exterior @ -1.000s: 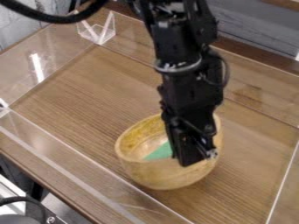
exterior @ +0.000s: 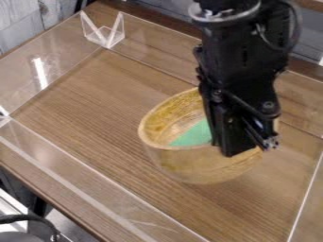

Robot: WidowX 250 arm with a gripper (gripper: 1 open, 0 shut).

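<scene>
A yellow bowl (exterior: pixel 177 161) is held up above the wooden table in the middle of the view, with something green (exterior: pixel 187 134) inside it. My black gripper (exterior: pixel 229 142) fills the upper right and reaches down to the bowl's right side, hiding part of it. Whether the fingers are open or shut on the rim does not show.
A small clear plastic piece (exterior: pixel 104 30) stands at the top left. The left and lower parts of the wooden table (exterior: pixel 89 123) are clear. A dark cable lies at the lower left edge.
The gripper has come closer to the camera and looms larger at the upper right. The bowl appears slightly higher and further right than before.
</scene>
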